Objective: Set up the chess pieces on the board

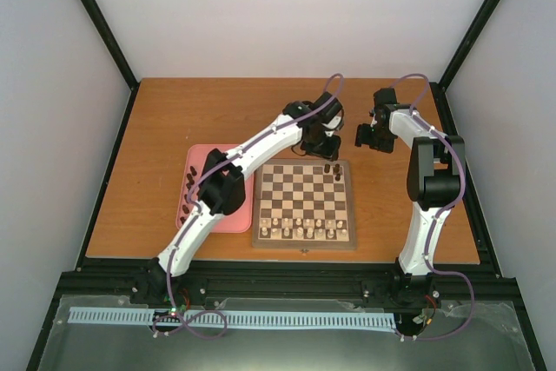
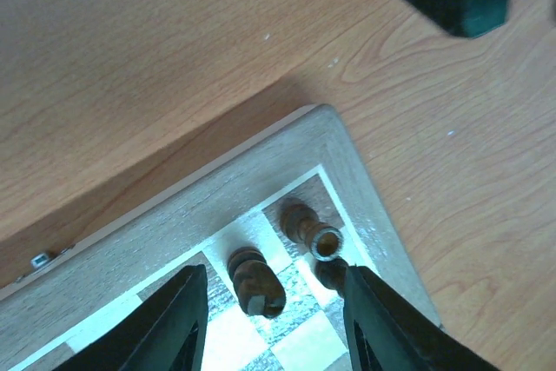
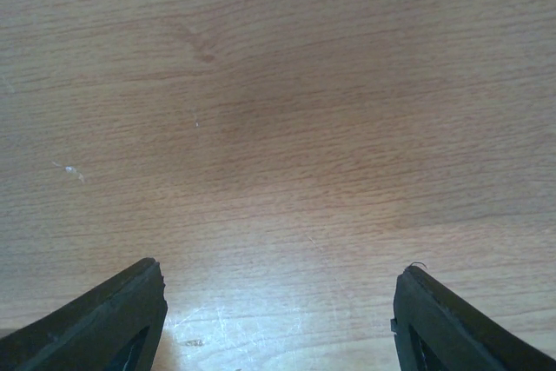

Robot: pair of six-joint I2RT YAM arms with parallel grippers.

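The chessboard (image 1: 304, 193) lies in front of the arms, with light pieces (image 1: 300, 233) filling its two near rows. In its far right corner stand three dark pieces. The left wrist view shows a dark knight (image 2: 255, 283) upright on a light square, a rook (image 2: 311, 230) in the corner square, and a pawn (image 2: 330, 274) partly hidden behind the rook. My left gripper is open above them, its fingers apart and the knight standing free below. Over bare table, my right gripper is open with nothing between its fingers.
A pink tray (image 1: 231, 222) with several dark pieces (image 1: 189, 178) sits left of the board, partly covered by the left arm. Part of the right gripper appears at the top of the left wrist view. The table behind the board is clear.
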